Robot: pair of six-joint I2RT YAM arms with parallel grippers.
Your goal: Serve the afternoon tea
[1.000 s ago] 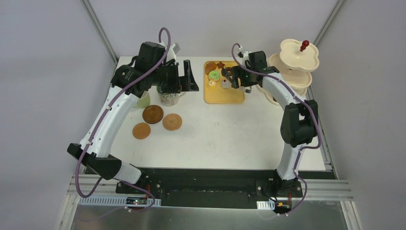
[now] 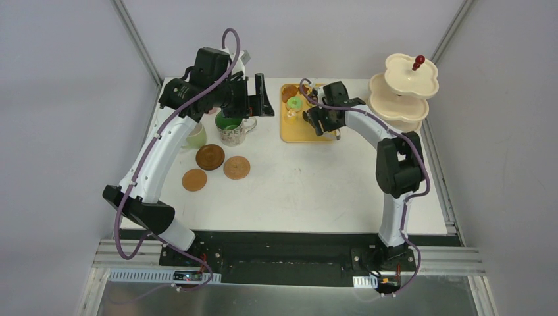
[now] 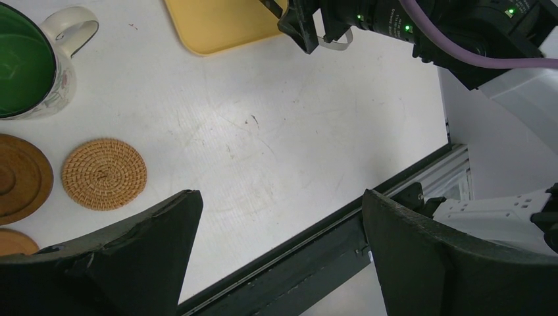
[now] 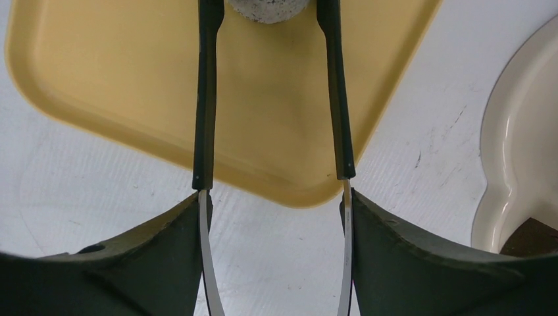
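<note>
A yellow tray (image 2: 304, 135) carries several small treats, among them a green ring (image 2: 295, 104), a yellow piece (image 2: 291, 117) and a brown piece (image 2: 289, 93). Low over its right half is my right gripper (image 2: 312, 121). In the right wrist view the tongs held in its fingers (image 4: 206, 99) stand apart on either side of a pale, speckled round treat (image 4: 270, 9), close to its sides; whether they touch it I cannot tell. The cream tiered stand (image 2: 411, 72) rises at the back right. My left gripper (image 2: 253, 81) is open and empty, high up near the mugs.
A patterned mug (image 2: 231, 134) with a green inside and a pale green cup (image 2: 197, 137) stand at the left. Before them lie a brown saucer (image 2: 210, 157) and two coasters, one plain and one woven, the woven one (image 3: 104, 174) nearest the clear table middle.
My right gripper has moved left over the tray, down around the pale treat, and now hides it from above. The left arm shifted slightly toward the back.
</note>
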